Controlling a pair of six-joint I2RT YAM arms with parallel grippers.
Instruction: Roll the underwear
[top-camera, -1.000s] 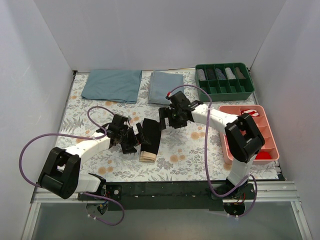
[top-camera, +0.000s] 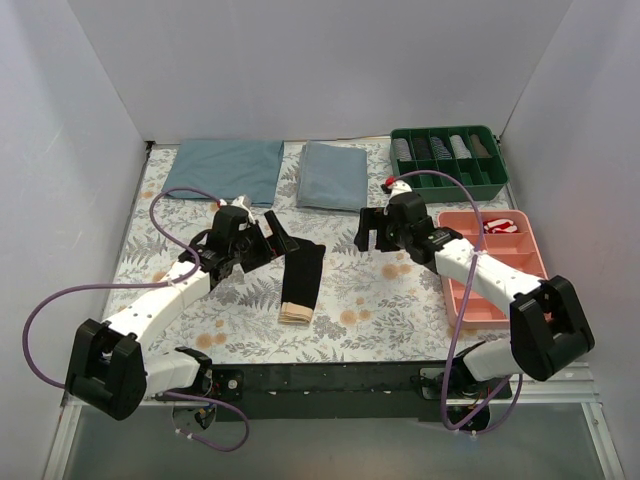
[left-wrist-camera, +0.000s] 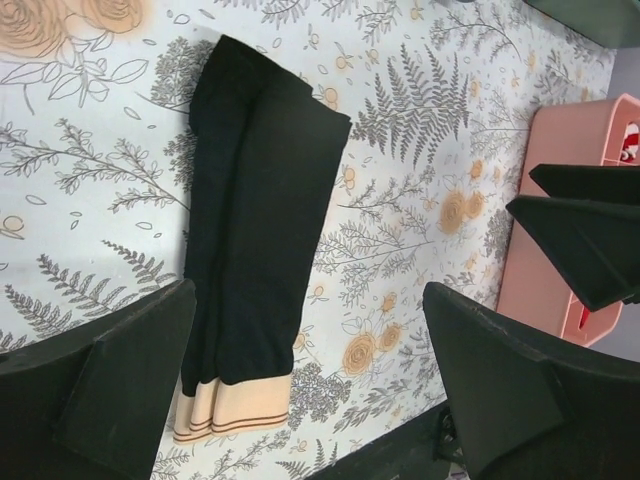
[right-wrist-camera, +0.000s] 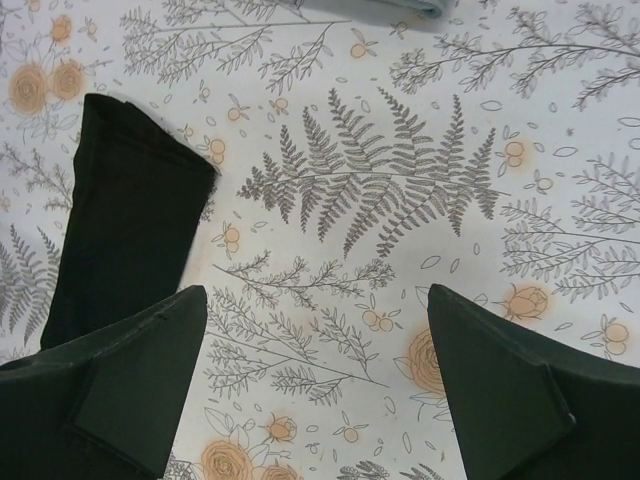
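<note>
The black underwear (top-camera: 303, 275) lies on the patterned cloth as a narrow folded strip, its beige waistband (left-wrist-camera: 240, 404) at the near end. A lengthwise fold runs along its left side in the left wrist view. My left gripper (top-camera: 280, 232) hovers by the strip's far left part, open and empty. To the right of the underwear, over bare cloth, my right gripper (top-camera: 367, 229) is open with nothing between its fingers. Only the far part of the black fabric (right-wrist-camera: 130, 200) shows in the right wrist view; the rest is cut off or behind a finger.
Two folded blue-grey cloths (top-camera: 225, 170) lie at the back. A green divided box (top-camera: 488, 190) with rolled items stands at the back right, and a pink divided box (top-camera: 452, 300) holding red items is at the right. The cloth's front left is clear.
My right gripper has moved right, away from the underwear. My left gripper has shifted slightly back and up. The underwear looks unchanged.
</note>
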